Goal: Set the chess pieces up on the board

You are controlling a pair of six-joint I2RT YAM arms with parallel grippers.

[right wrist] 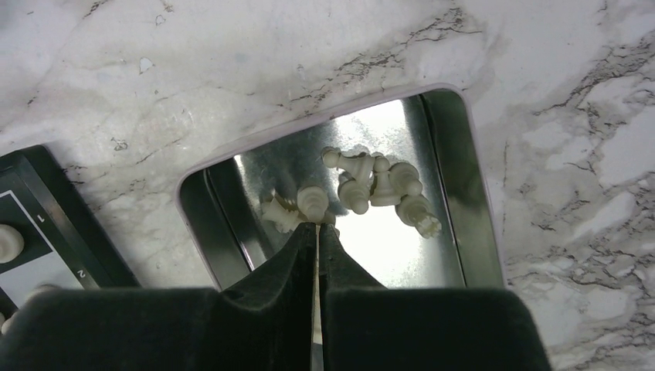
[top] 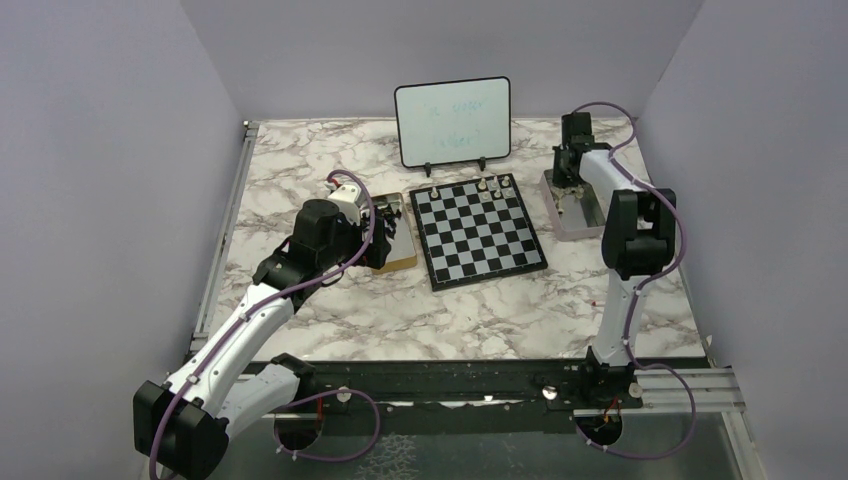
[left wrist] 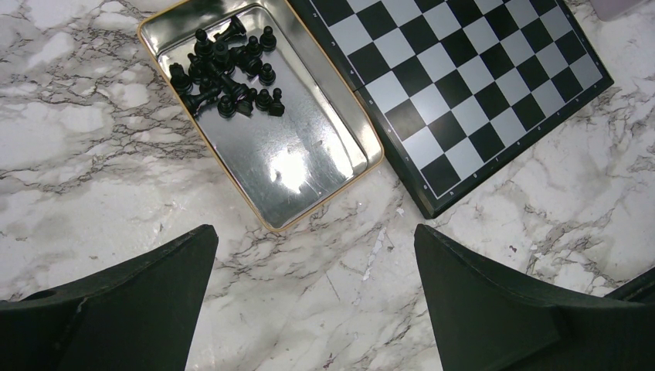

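The chessboard (top: 478,235) holds several white pieces along its back right and one at back left (top: 434,193). My right gripper is over the pink-rimmed tray (right wrist: 471,154) of white pieces (right wrist: 355,193), nearly shut and empty, the pieces below its fingertips partly hidden by them. My left gripper stands open, empty, near the tray (left wrist: 375,147) of black pieces (left wrist: 224,73), which lie jumbled at its far end.
A whiteboard (top: 453,120) stands behind the chessboard. The front of the marble table (top: 470,325) is clear. Grey walls bound the back and sides.
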